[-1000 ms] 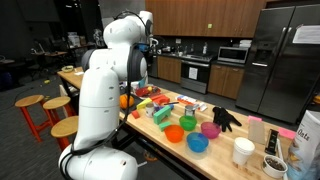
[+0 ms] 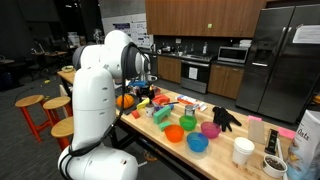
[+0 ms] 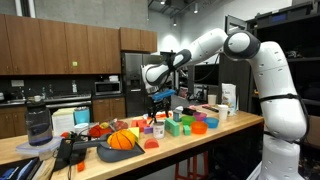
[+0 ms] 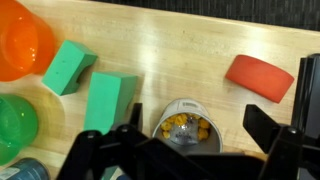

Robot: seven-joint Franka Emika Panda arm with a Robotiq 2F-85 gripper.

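In the wrist view a white cup with small orange-yellow pieces inside lies below my gripper. The dark fingers stand wide apart, one to each side of the cup, and nothing is held between them. The gripper's base covers the lower part of the cup. From the side, my gripper hangs low over the crowded table. Whether the fingers have come down around the cup or are still above it, I cannot tell.
Left of the cup are two green blocks, an orange bowl and a green bowl. A red block sits to the right. An orange ball rests in a dark pan. Bare wood shows above the cup in the wrist view.
Over the last second the arm has come down from high above the table, bringing my gripper low over the objects. The tabletop objects look unmoved.
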